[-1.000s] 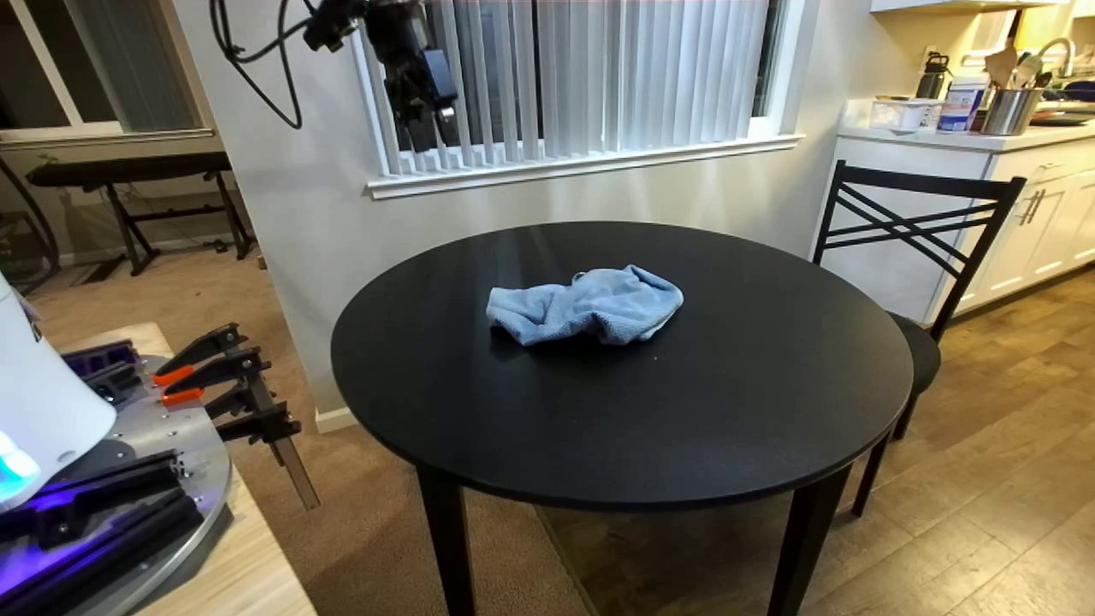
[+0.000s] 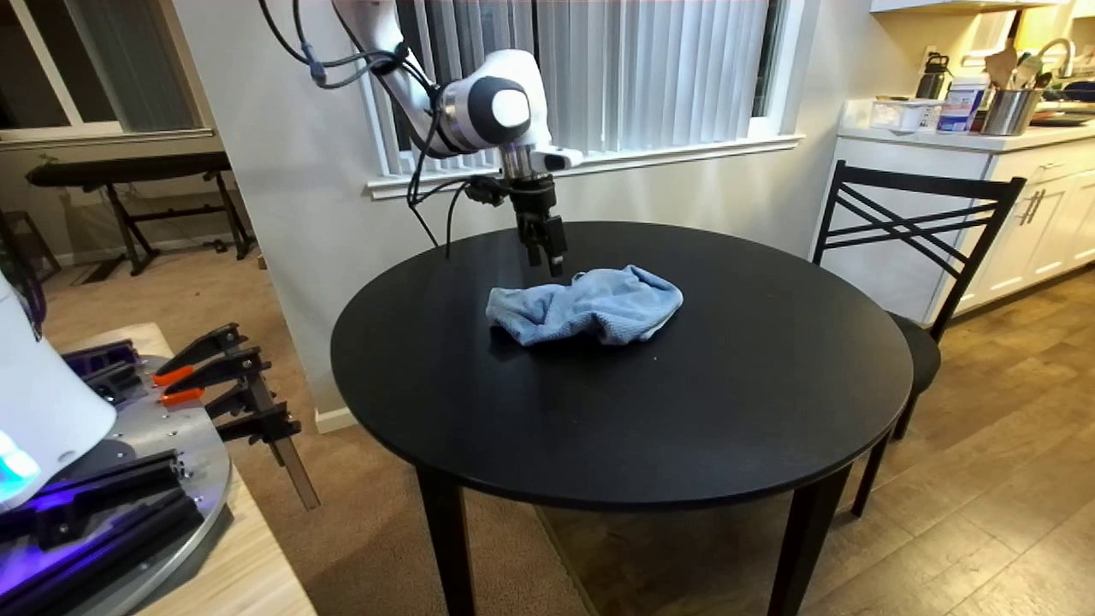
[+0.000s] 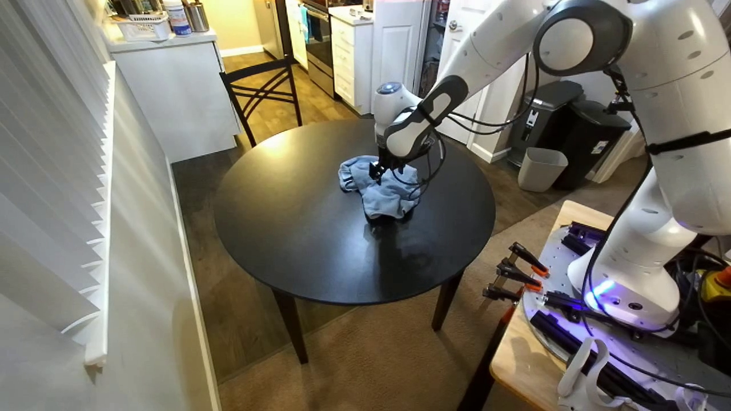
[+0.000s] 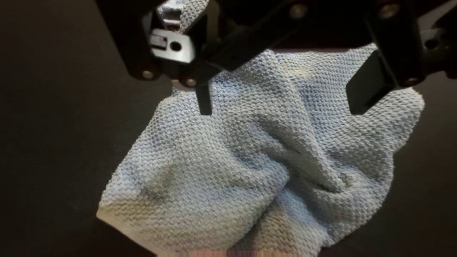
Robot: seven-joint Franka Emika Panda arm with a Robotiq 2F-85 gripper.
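Observation:
A crumpled light-blue cloth (image 2: pixel 600 305) lies in a heap on the round black table (image 2: pixel 657 431). My gripper (image 2: pixel 546 269) points down just above the cloth, toward its far side in exterior view 1. In the wrist view the two fingers of the gripper stand wide apart, open, with nothing held between them. Folds of the cloth (image 4: pixel 205 162) fill most of that view beneath them. From the other side, in exterior view 2, the gripper (image 3: pixel 376 176) appears over the middle of the cloth (image 3: pixel 387 199) and hides part of it.
The rest of the table top is bare. A black chair (image 2: pixel 914 246) stands at its right in exterior view 1. Beside the arm's base, clamps (image 3: pixel 517 270) jut from a wooden stand (image 3: pixel 521 356). A window sill (image 2: pixel 616 162) runs along the wall behind.
The arm has come down and to the right from high by the window, bringing my gripper close above the cloth. The cloth lies as before.

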